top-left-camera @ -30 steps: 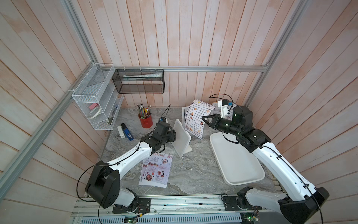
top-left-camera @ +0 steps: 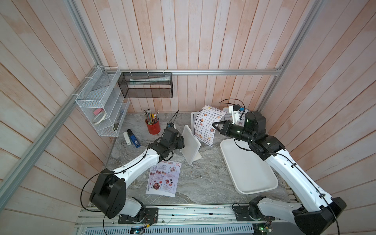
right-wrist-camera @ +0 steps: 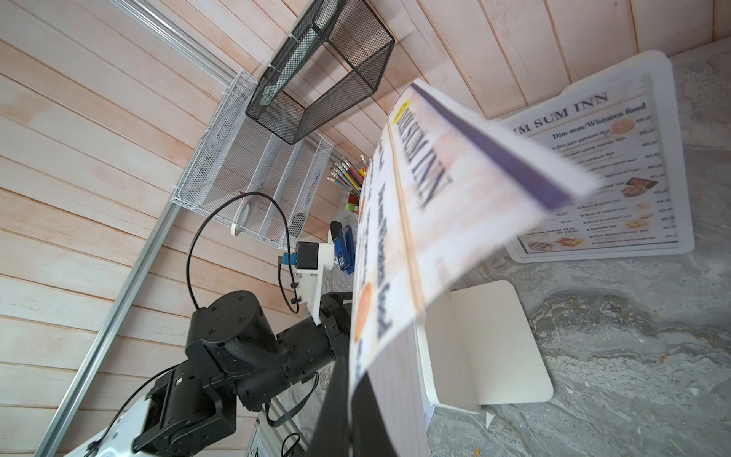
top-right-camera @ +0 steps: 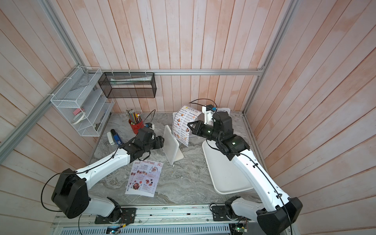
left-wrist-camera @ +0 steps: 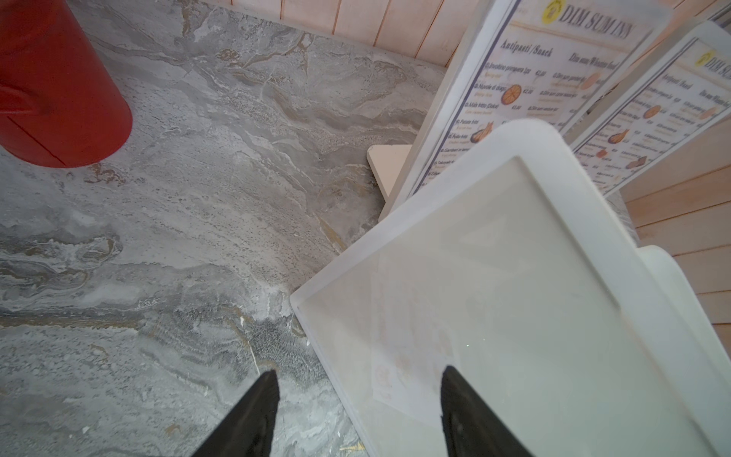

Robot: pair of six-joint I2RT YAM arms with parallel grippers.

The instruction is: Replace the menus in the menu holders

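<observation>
In the right wrist view my right gripper is shut on the edge of a curved DIM SUM INN menu sheet (right-wrist-camera: 415, 221). That sheet hangs in the air beside the near white menu holder (top-left-camera: 189, 145), which stands with no menu showing in it. At the holder's left side my left gripper is open, its fingers (left-wrist-camera: 255, 419) spread by the holder's lower edge, holding nothing. Two more holders at the back still have menus in them; one is the back right holder (right-wrist-camera: 609, 160). Overlapping purple-toned menus (top-left-camera: 164, 178) lie flat at the front.
A white tray (top-left-camera: 227, 172) lies on the right. Behind my left arm stand a red pen cup (top-left-camera: 153, 127) and a blue marker (top-left-camera: 133, 138). Wire shelves (top-left-camera: 90, 99) and a mesh basket (top-left-camera: 145, 92) hang on the walls. Bare tabletop lies between tray and flat menus.
The held sheet and right gripper have shifted very slightly. The left arm and the near holder look still.
</observation>
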